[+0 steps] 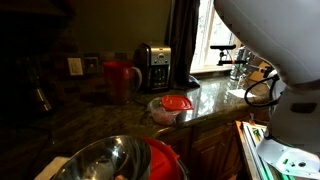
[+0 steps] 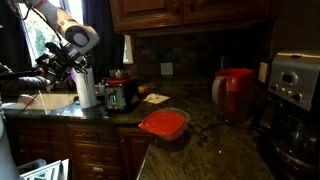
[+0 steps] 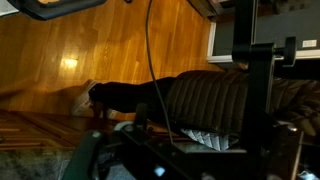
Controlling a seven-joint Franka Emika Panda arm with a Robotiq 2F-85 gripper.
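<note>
A red lid lies on top of a clear round container on the dark counter. A tall red pitcher stands against the backsplash. Near the camera in exterior view 1, a shiny metal bowl sits beside a red bowl. My gripper shows only as dark parts low in the wrist view, over the floor and away from these objects. Whether it is open or shut is too dark to make out.
A toaster stands at the back of the counter. Exterior view 2 shows a coffee maker at the right. In the wrist view, a cable crosses above the wooden floor, and a person's dark quilted jacket is close by.
</note>
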